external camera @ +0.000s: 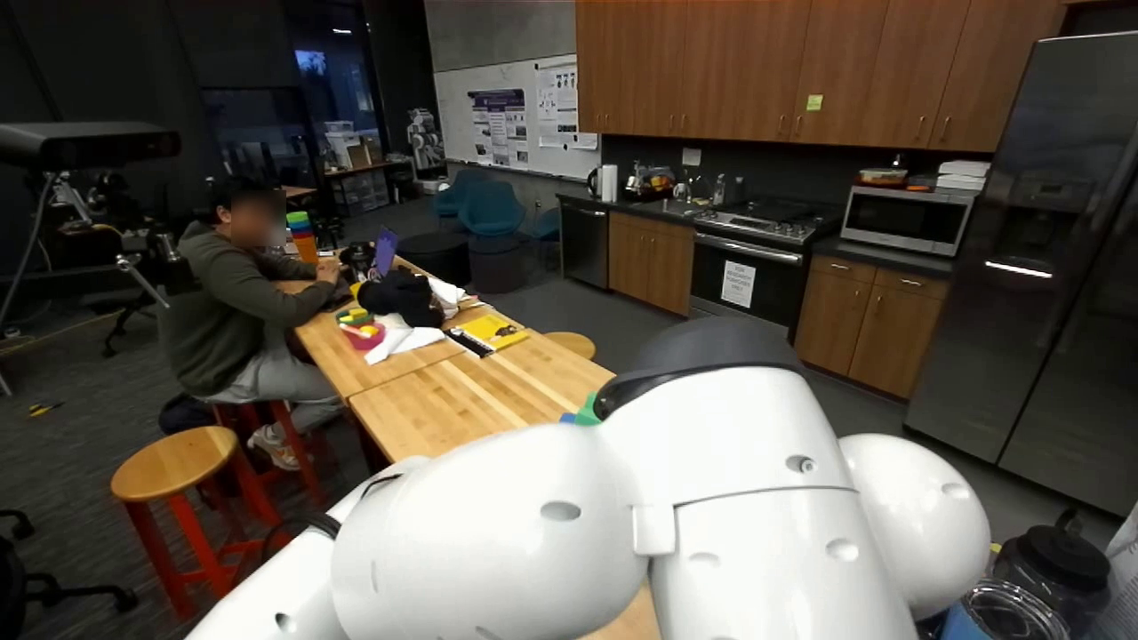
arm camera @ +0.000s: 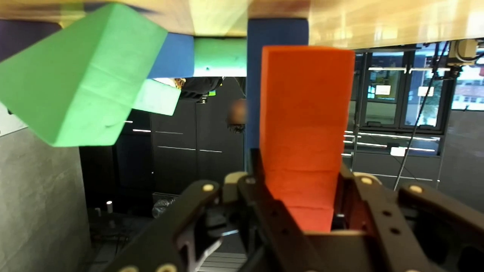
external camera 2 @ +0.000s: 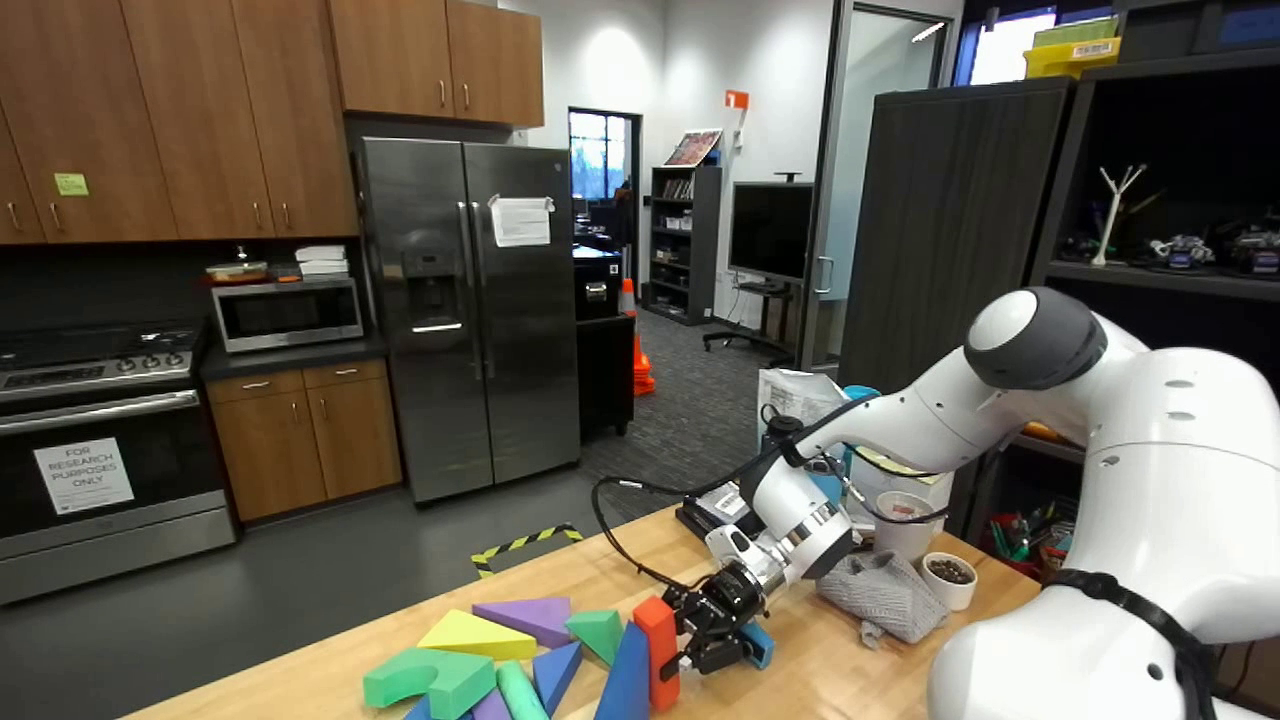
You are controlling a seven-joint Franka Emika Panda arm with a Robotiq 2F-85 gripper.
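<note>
Upright in the fingers of my gripper is a red rectangular block (arm camera: 306, 108). One finger (arm camera: 257, 170) lies along each side of it in the wrist view, which sees the scene upside down. In exterior view 2 the gripper reaches in from the right and holds the red block (external camera 2: 657, 648) right beside a tall blue wedge (external camera 2: 625, 678). Whether the block's foot touches the table cannot be told. Behind it in the wrist view stands a dark blue piece (arm camera: 277, 31). My arm hides the gripper in exterior view 1.
Loose blocks crowd the gripper: a green wedge (external camera 2: 596, 632), a purple triangle (external camera 2: 528, 617), a yellow triangle (external camera 2: 477, 635) and a green arch (external camera 2: 429, 682). Right of them lie a grey cloth (external camera 2: 885, 594) and a small white cup (external camera 2: 949, 581). Bare tabletop (external camera: 448, 400) extends toward the seated person.
</note>
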